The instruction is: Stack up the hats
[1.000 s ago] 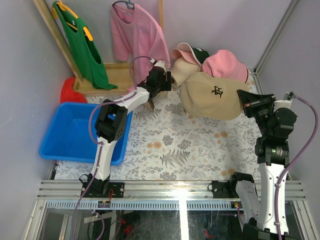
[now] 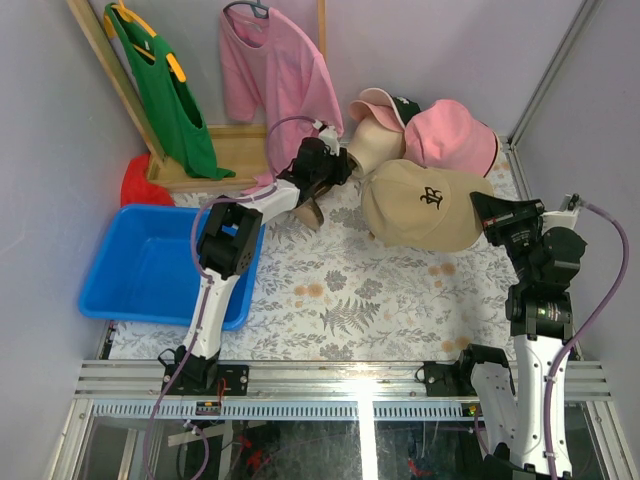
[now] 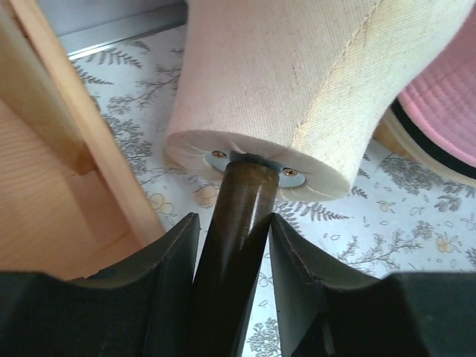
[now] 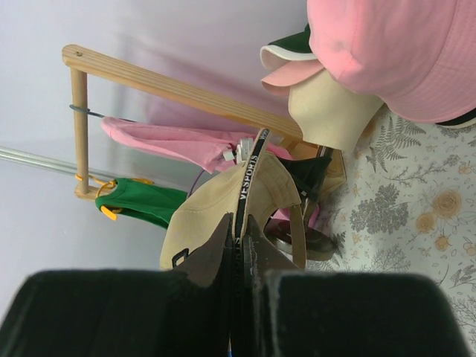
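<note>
A tan cap (image 2: 425, 205) with a dark emblem hangs over the table, its edge pinched in my right gripper (image 2: 480, 212). In the right wrist view its dark printed strap (image 4: 249, 175) runs between the shut fingers. My left gripper straddles the dark wooden post (image 3: 242, 193) of a stand, fingers on both sides, with a small gap on the left. The post enters the underside of the cream cloth form (image 3: 260, 89). On that form rests a green, white and pink cap (image 4: 286, 59). Beside it is a pink hat (image 2: 450, 135).
A blue bin (image 2: 150, 265) stands at left, a red item (image 2: 147, 185) behind it. At the back is a wooden rack (image 2: 235, 140) with a green garment (image 2: 160, 95) and a pink top (image 2: 275, 65). The patterned table's front middle is clear.
The left gripper has shifted slightly right, and the stand with its green and pink cap has moved right too. The right gripper and tan cap have shifted slightly toward the front.
</note>
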